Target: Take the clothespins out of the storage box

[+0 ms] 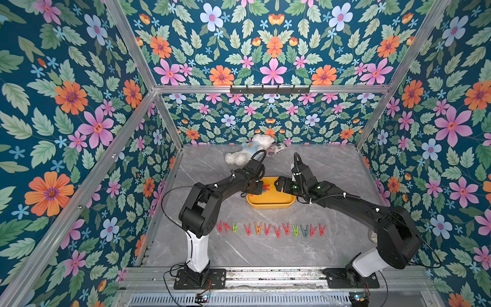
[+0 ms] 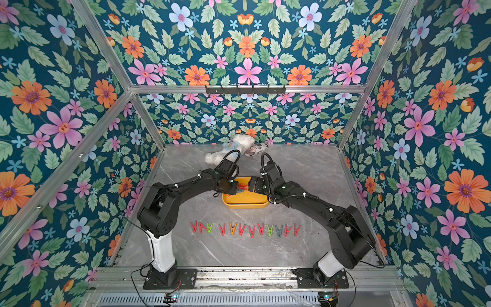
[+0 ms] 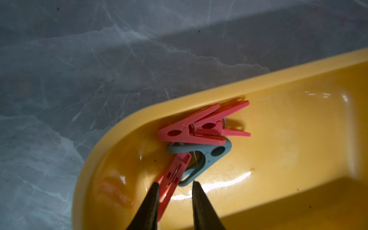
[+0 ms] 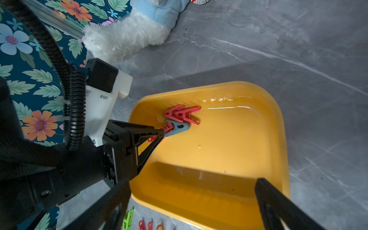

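Note:
In the yellow storage box point(image 4: 226, 153), near its left end, lie two red clothespins point(image 3: 180, 130), a grey-blue clothespin point(image 3: 214, 151) and another red clothespin point(image 3: 172, 176) in a small pile. My left gripper is low over that pile, its fingertips parted beside the lower red clothespin; whether they touch it I cannot tell. My right gripper hangs at the box's right part, open and empty. A row of several red, green, orange and grey clothespins point(image 1: 267, 229) lies on the table in front of the box.
A white plush toy in blue point(image 1: 249, 149) and a patterned item point(image 1: 276, 148) lie behind the box. Bare marble table point(image 1: 337, 168) surrounds them; patterned walls and metal rails enclose the workspace.

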